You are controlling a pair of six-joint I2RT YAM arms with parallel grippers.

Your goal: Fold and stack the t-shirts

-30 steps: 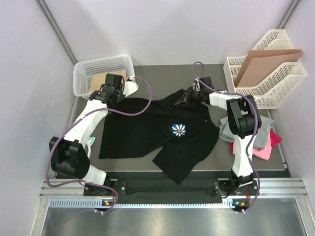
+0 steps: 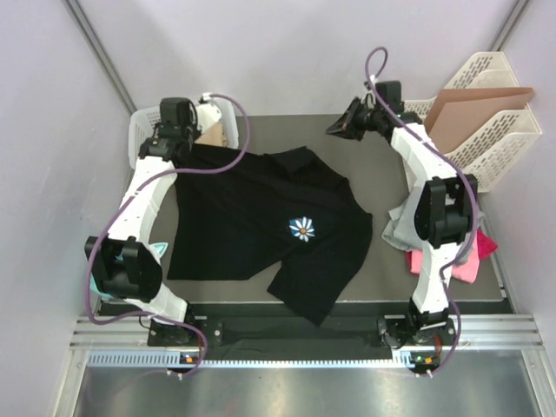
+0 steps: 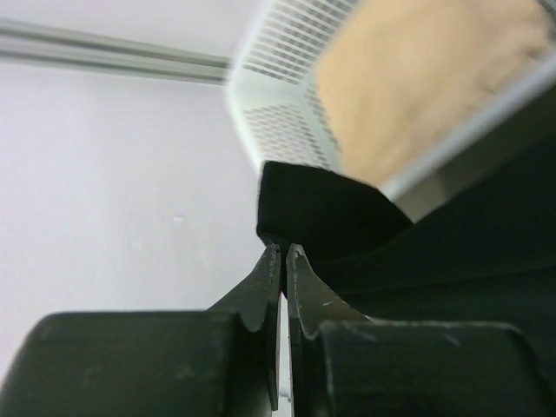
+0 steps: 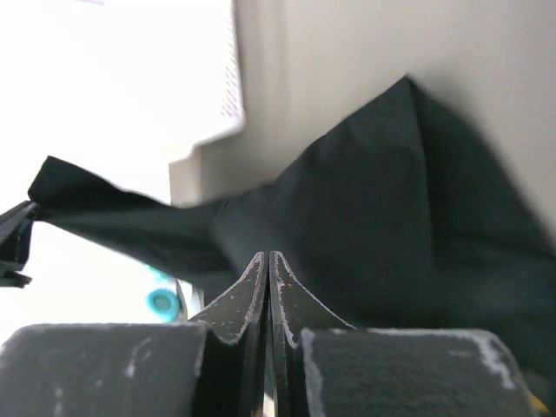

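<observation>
A black t-shirt (image 2: 243,217) with a white daisy print (image 2: 301,228) lies spread across the grey table. My left gripper is shut on a gathered edge of the shirt (image 3: 330,208), lifted near the left basket. My right gripper is shut with nothing seen between its fingers, hovering behind the shirt's upper right part in the top view; in its wrist view the shirt (image 4: 347,200) is below it, partly blurred.
A white basket (image 2: 139,130) holding a tan item stands at back left, another basket (image 2: 504,156) with cardboard at back right. Grey and pink cloths (image 2: 465,265) lie at the right. Bare table (image 2: 287,129) shows along the back.
My left gripper has moved left and back, drawing the shirt's upper left edge with it. My right gripper has moved back and right, away from the shirt, whose right side has shifted left.
</observation>
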